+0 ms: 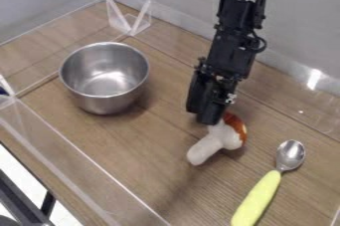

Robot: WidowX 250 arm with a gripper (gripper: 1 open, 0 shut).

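Observation:
My black gripper reaches down from the top to the middle of the wooden table, shut on a toy mushroom with a pale stem and a red-orange cap. The mushroom lies on its side at table level, its stem pointing down-left; the cap is partly behind the fingers.
A metal bowl stands to the left. A spoon with a yellow handle lies at the lower right. White bracket-like pieces are at the back left. Walls line the back and left; the front middle of the table is clear.

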